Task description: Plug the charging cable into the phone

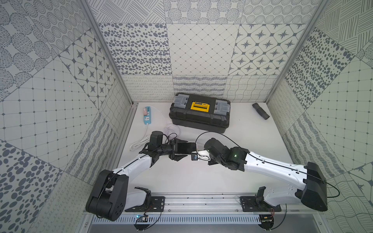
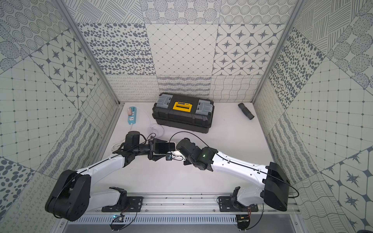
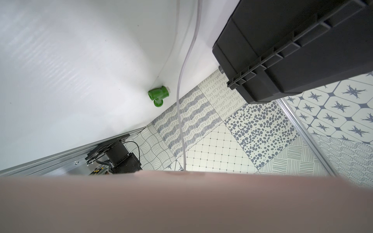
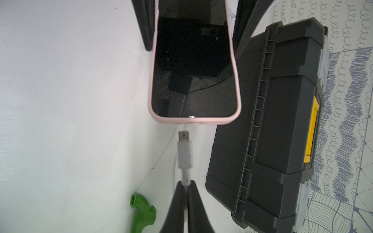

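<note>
The pink-cased phone (image 4: 193, 66) (image 1: 185, 147) is held screen-up in my left gripper (image 1: 178, 149), its fingers along both long sides. The left wrist view is largely blocked at the bottom by a blurred pink surface. My right gripper is shut on the white charging cable plug (image 4: 185, 155), whose metal tip points at the phone's bottom edge, just short of it with a small gap showing in the right wrist view. The cable (image 3: 181, 85) trails down over the table.
The black toolbox (image 1: 200, 118) stands behind the grippers. A blue power strip (image 1: 147, 118) lies back left, a dark cylinder (image 1: 260, 110) back right. A green object (image 3: 158, 94) shows below. The table's right (image 1: 260, 139) and front are mostly clear.
</note>
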